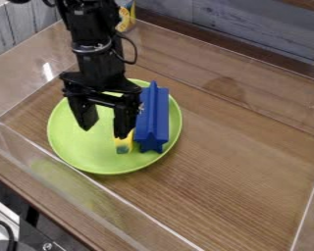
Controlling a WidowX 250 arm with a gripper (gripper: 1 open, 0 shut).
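My black gripper (103, 119) is open, its two fingers spread and pointing down over a green round plate (81, 149). A blue elongated object (153, 118) lies on the plate's right side, just right of the right finger. A small yellow object (123, 145) with a grey-green lower end is on the plate below the right finger, partly hidden by it. I cannot tell whether the gripper touches either.
The wooden table (238, 167) is clear to the right of the plate. A yellow object (126, 18) stands at the back behind the arm. A plank wall runs along the back.
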